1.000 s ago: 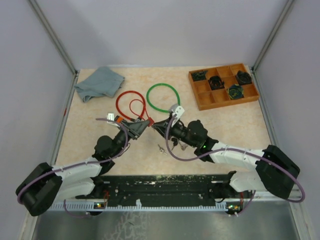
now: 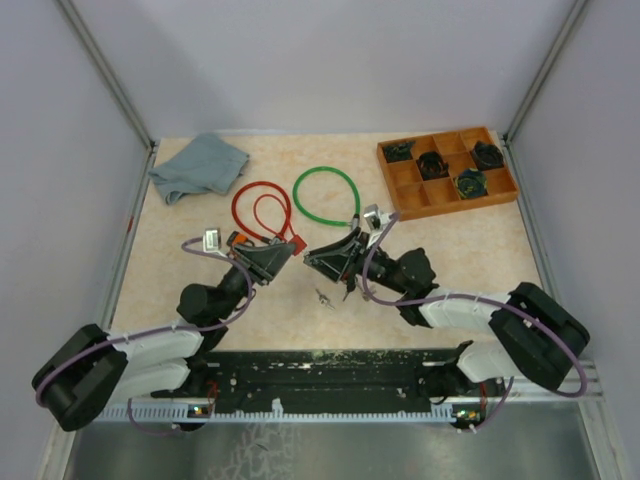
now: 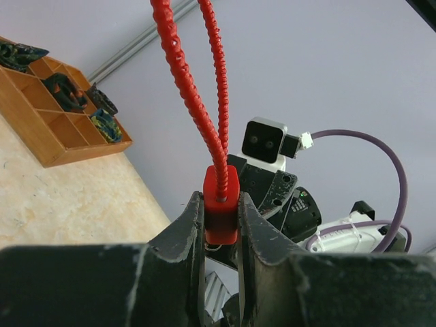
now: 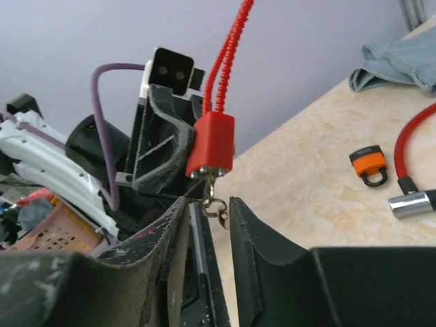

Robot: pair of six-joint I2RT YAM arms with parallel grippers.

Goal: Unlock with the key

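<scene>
My left gripper is shut on the red lock body (image 3: 221,208), whose red braided cable (image 3: 191,88) rises from it in a loop. In the right wrist view the lock's underside shows, and a small metal key (image 4: 209,184) projects from it with a ring (image 4: 214,207) and another small metal piece hanging below. How deep the key sits cannot be told. My right gripper faces the lock from the right, open, its fingertips apart on either side of the ring in that view; no contact is visible. From above, the two grippers nearly meet over the table.
An orange padlock (image 4: 368,165) and a larger red cable lock (image 4: 413,203) lie on the table, with a green cable lock (image 2: 300,200) behind. A wooden compartment box (image 2: 425,208) stands back right, a blue-grey cloth (image 2: 200,168) back left. Loose keys (image 2: 325,299) lie in front.
My right gripper has drawn back slightly to the right from beside the lock. The left arm shifted a little; the red lock stayed in its gripper.
</scene>
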